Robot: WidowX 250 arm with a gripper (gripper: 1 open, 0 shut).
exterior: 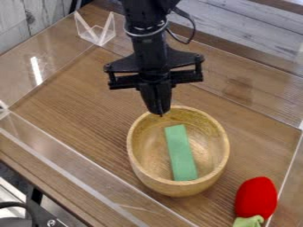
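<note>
My black gripper [158, 101] points down just above the far rim of a round wooden bowl [144, 167]. It is shut, with nothing showing between its fingers. Inside the bowl lies a long green block [180, 152], upright along the view.
A red object [257, 197] with a pale green end lies at the bottom right. A clear, V-shaped plastic piece [95, 27] stands at the back left, and a white item [5, 105] is at the left edge. The wooden table [66, 124] is otherwise clear on the left.
</note>
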